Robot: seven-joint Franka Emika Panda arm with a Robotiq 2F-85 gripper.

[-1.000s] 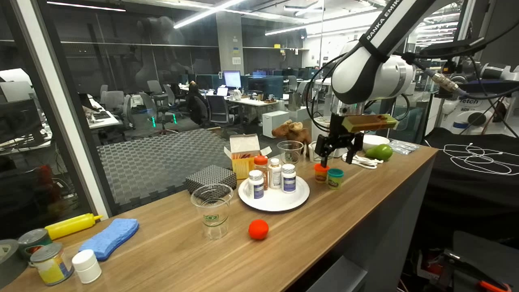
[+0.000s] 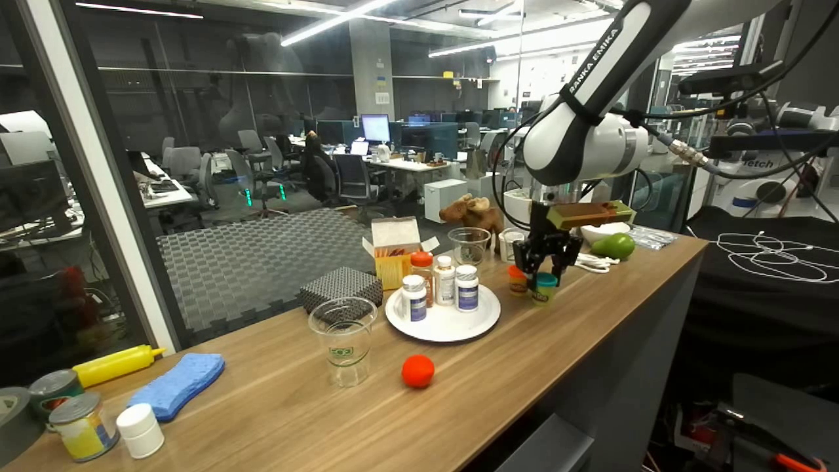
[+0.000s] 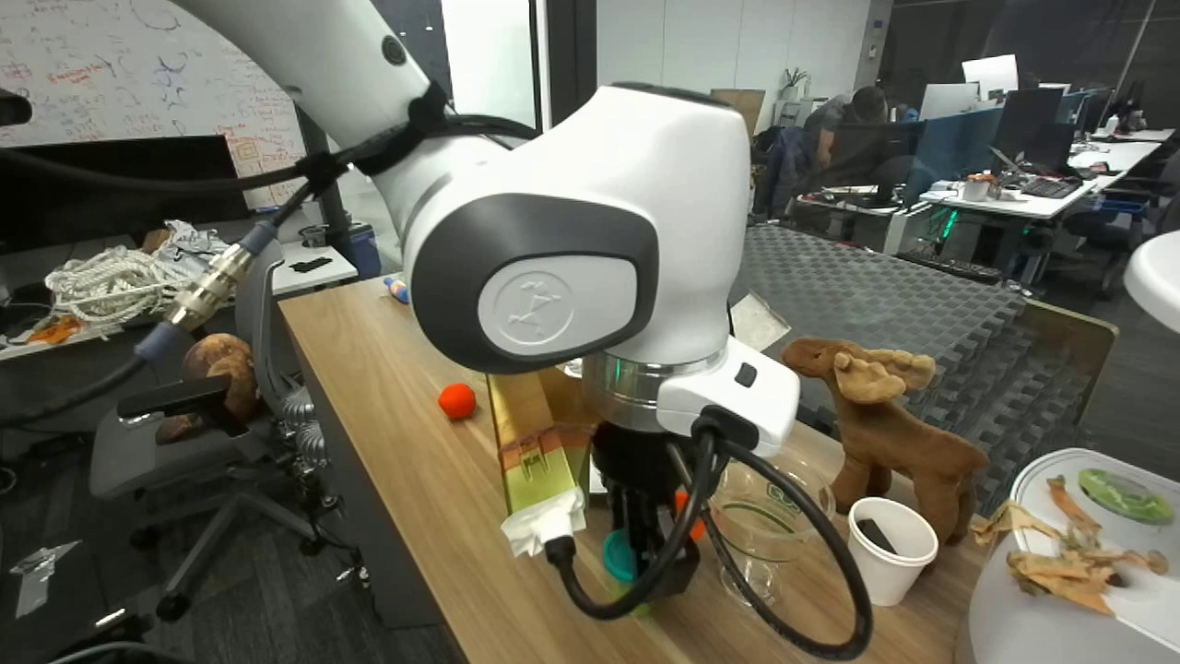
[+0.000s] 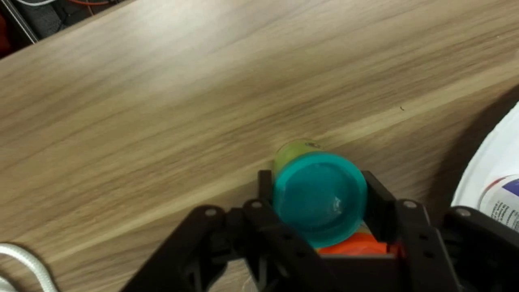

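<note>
A small tub with a teal lid (image 4: 321, 199) stands upright on the wooden table, its yellow-green side partly visible below the lid. My gripper points down over it, one finger at either side of the lid and very close to it. Whether both fingers press on the lid cannot be made out. In exterior view 1 the gripper (image 2: 544, 282) is low at the teal tub (image 2: 543, 292). Beside that tub is an orange-lidded tub (image 2: 517, 280), partly under the gripper in the wrist view. The arm hides most of both tubs in exterior view 2.
A white plate (image 2: 484, 322) with several bottles lies close by. A red ball (image 2: 417, 371) and a clear cup (image 2: 346, 354) are farther along. Behind stand another clear cup (image 2: 469, 250) and a toy moose (image 3: 885, 432). White cable (image 2: 594, 263) and green fruit (image 2: 615, 247) lie nearby.
My gripper has come down from above the two tubs to the teal-lidded one, its fingers now beside the lid. The tubs appear to stand where they were.
</note>
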